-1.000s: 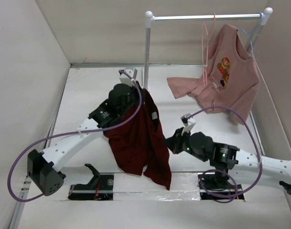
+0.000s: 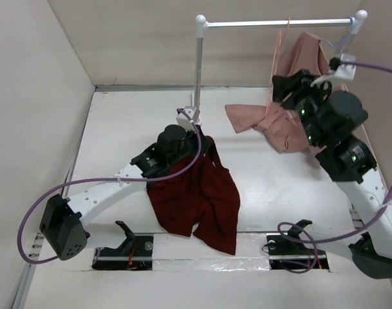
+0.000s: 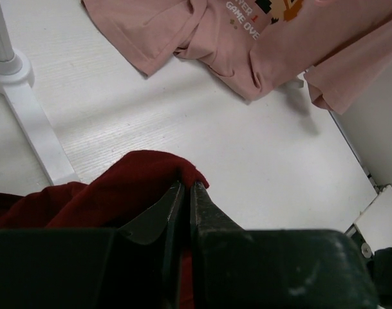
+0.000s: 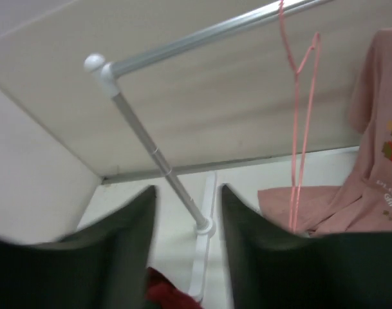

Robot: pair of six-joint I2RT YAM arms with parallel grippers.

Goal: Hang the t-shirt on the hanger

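Observation:
The dark red t shirt (image 2: 192, 199) is bunched up from the white table, its upper fold pinched in my left gripper, which is shut on it near the rack's left post. My right gripper (image 2: 282, 87) is raised near the pink hanger (image 4: 295, 129) on the rail, blurred in its own wrist view, its fingers apart with nothing seen between them. A pink printed t shirt (image 2: 260, 119) hangs on a blue hanger at the rail's right end, part lying on the table, partly hidden by the right arm.
The rack's top rail (image 2: 260, 24) spans the back, with its left post (image 2: 198, 64) behind the left gripper. Walls close in the sides. The white table (image 2: 112, 129) is bare at the back left.
My right gripper has swung sharply up from low over the table to the hanging hangers. My left gripper has moved slightly right with the red shirt.

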